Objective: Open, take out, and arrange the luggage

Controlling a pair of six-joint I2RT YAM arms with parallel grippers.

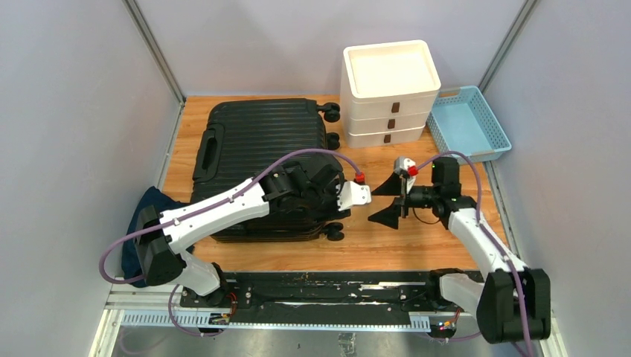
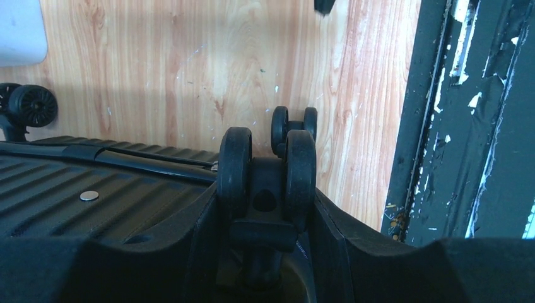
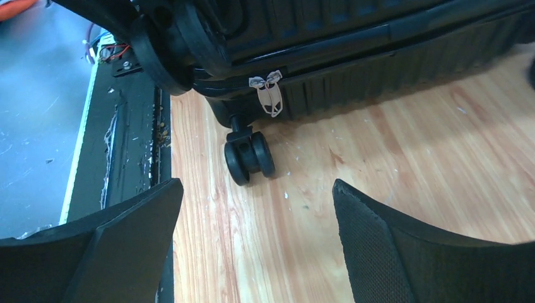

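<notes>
A black ribbed suitcase [image 1: 253, 134] lies flat on the wooden table, wheels toward the right. My left gripper is shut on the upper front corner wheel [image 2: 299, 164]; another front wheel [image 2: 281, 126] shows just beyond it, low by the table. Zipper pulls [image 3: 270, 98] hang at the seam in the right wrist view. My right gripper [image 1: 379, 204] stands open on the bare wood right of that corner, facing the lower wheel [image 3: 249, 158], nothing between its fingers.
A white drawer unit [image 1: 387, 89] stands at the back centre, a blue basket [image 1: 469, 123] at back right. A dark blue cloth [image 1: 135, 253] lies at the left. Bare wood is free at the right; a black rail [image 1: 327, 282] runs along the front edge.
</notes>
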